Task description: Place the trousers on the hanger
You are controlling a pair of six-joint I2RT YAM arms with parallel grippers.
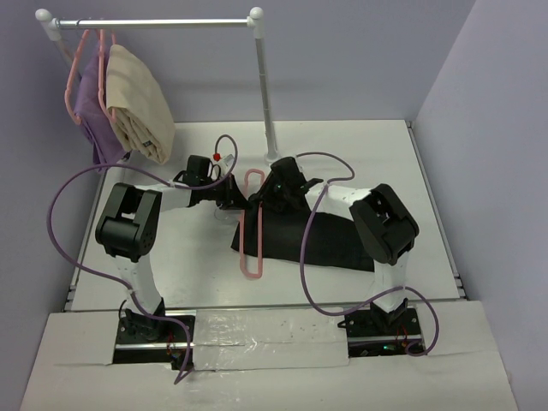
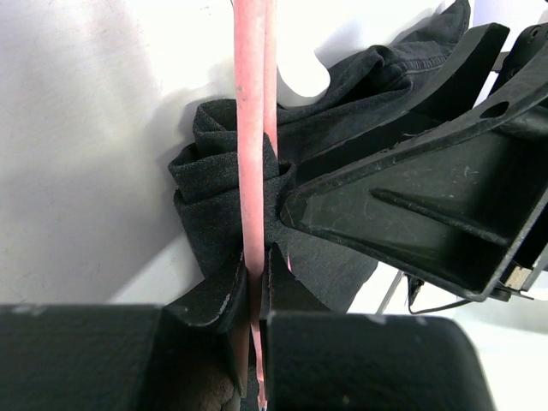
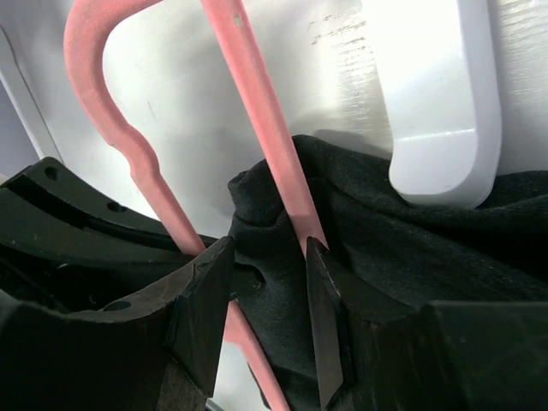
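Observation:
The pink hanger (image 1: 242, 257) lies lengthwise over the black trousers (image 1: 300, 235), which spread out to the right. A folded end of the trousers (image 2: 210, 175) pokes through between the hanger's two bars. My left gripper (image 1: 244, 205) is shut on the left bar, seen upright between its fingertips in the left wrist view. Close beside the other bar, my right gripper stands open. Black cloth and the near hanger bar (image 3: 270, 145) show between and just ahead of its fingers; the bar runs down to the right finger (image 3: 324, 291).
A white rack foot (image 3: 441, 103) rests close to the trousers' upper edge. At the back left, a clothes rail (image 1: 154, 23) carries beige trousers (image 1: 135, 103) and a purple garment (image 1: 92, 111) on pink hangers. The table's left front (image 1: 184, 274) is clear.

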